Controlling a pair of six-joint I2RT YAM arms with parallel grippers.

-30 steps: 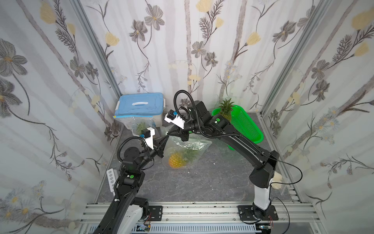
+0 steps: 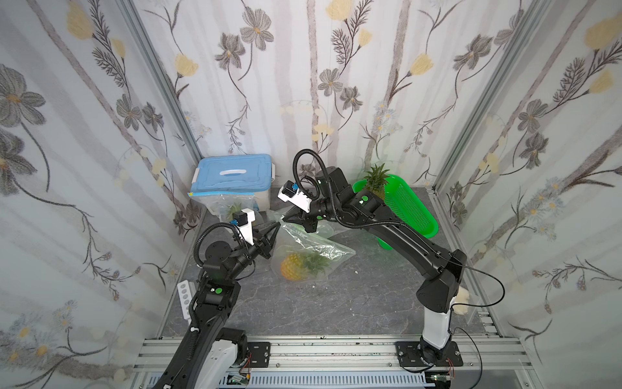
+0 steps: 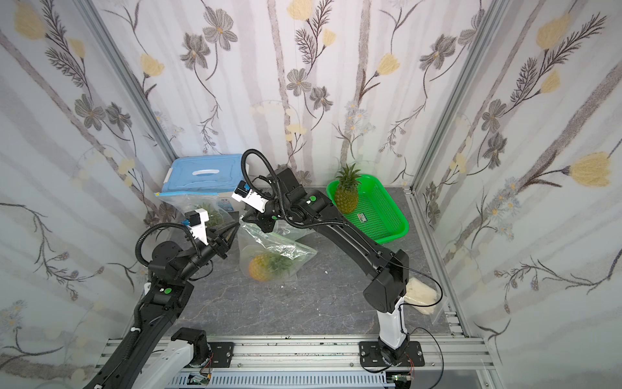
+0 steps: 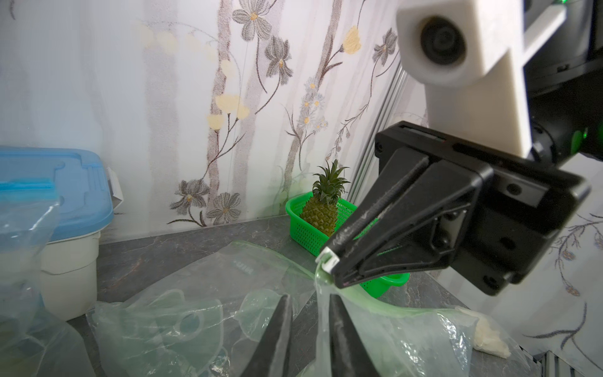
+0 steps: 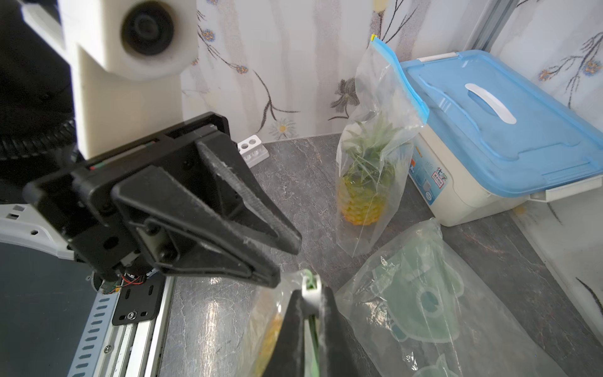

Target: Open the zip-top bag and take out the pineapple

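A clear zip bag (image 2: 338, 253) hangs upright near the table's middle, with a yellow pineapple (image 2: 294, 267) lying inside at its bottom. My right gripper is shut at the bag's top edge, on a white zip slider (image 5: 311, 282) and the green zip strip. Just beside it, my left gripper has its fingers part open near the same corner. In the left wrist view, a strip of bag film (image 4: 322, 326) runs down in the gap between the left fingers, unpinched.
Behind at left stand a blue-lidded box (image 2: 233, 171) and another bagged pineapple (image 5: 367, 182). A clear bag with a pale green item (image 5: 427, 295) lies behind the grippers. A green basket (image 3: 382, 217) holds a bare pineapple (image 3: 347, 194). The front table is clear in the middle, with a pale packet at right and a power strip at left.
Both gripper tips were together at the bag's corner; now the right has shifted slightly rightward and the left has opened. The bag's right side has spread outward a little.
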